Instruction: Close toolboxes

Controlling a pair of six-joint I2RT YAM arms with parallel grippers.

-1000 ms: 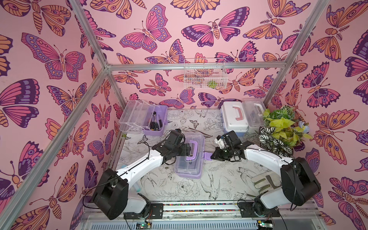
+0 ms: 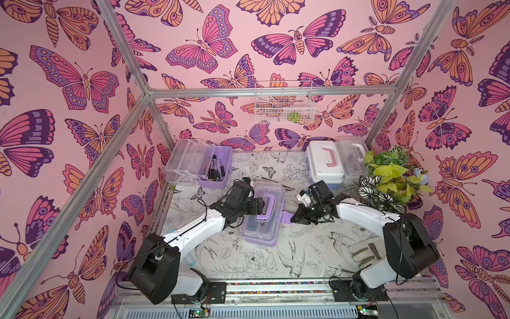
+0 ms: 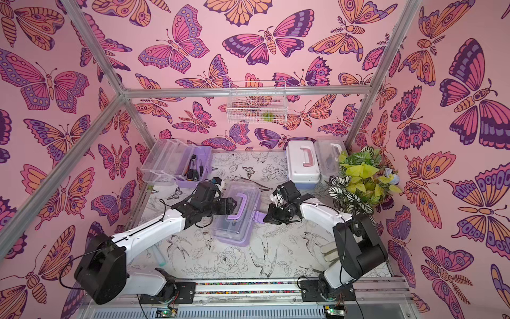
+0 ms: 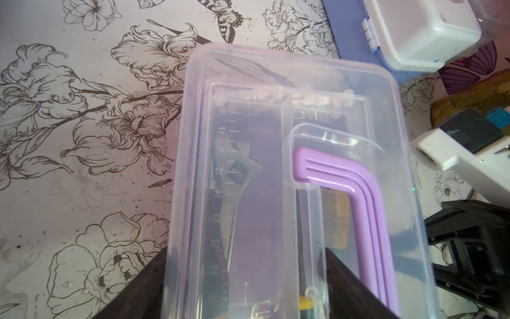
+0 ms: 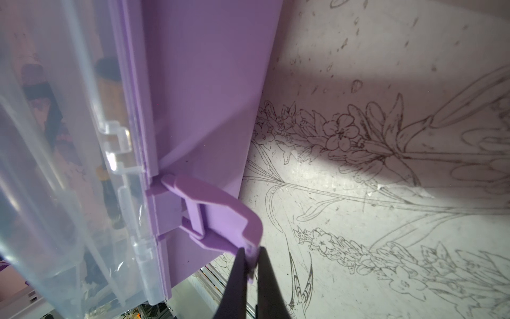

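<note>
The middle toolbox [image 2: 255, 228] has a clear lid over a lilac base, with a purple handle [image 4: 372, 223] on top. Above it is my left gripper [image 2: 255, 206], its fingers under or at the lid in the left wrist view, so its hold is unclear. On the box's right side my right gripper is shut on the purple latch [image 5: 212, 207], which sticks outward from the base. At the back left, an open toolbox [image 2: 217, 180] holds dark tools. At the back right stands a white-lidded toolbox [image 3: 302, 164] with a pink handle.
A plant [image 2: 393, 180] stands at the right wall beside a clear box [image 2: 351, 159]. Grey items [image 2: 364, 252] lie at the front right. A wire basket [image 2: 284, 111] hangs on the back wall. The table front around the middle box is fairly clear.
The middle box has shifted very slightly. My right gripper has moved a little along with the latch; the left arm is nearly still.
</note>
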